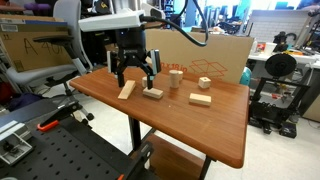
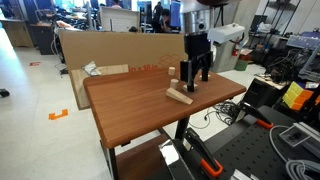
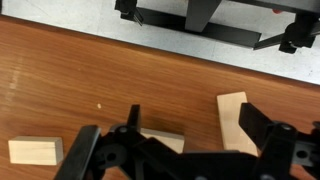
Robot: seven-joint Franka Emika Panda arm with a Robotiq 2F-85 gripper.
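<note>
My gripper [image 1: 137, 80] is open above the table, fingers pointing down and spread apart, with nothing held. A flat pale wooden piece [image 1: 127, 90] lies under its left side, and a rectangular block [image 1: 152, 94] lies near its right side. In the wrist view, the rectangular block [image 3: 162, 139] shows between the dark fingers, partly covered, while the flat piece [image 3: 235, 122] is by the right finger. Another block [image 3: 35, 151] lies to the left. The small cylinder is visible just behind the rectangular block in the first exterior view.
A taller cylinder [image 1: 176, 78], a light cube [image 1: 204, 82] and a pale block [image 1: 200, 99] stand on the wooden table [image 1: 190, 125]. A large cardboard sheet [image 1: 200, 53] rises behind. The table's near right part is clear.
</note>
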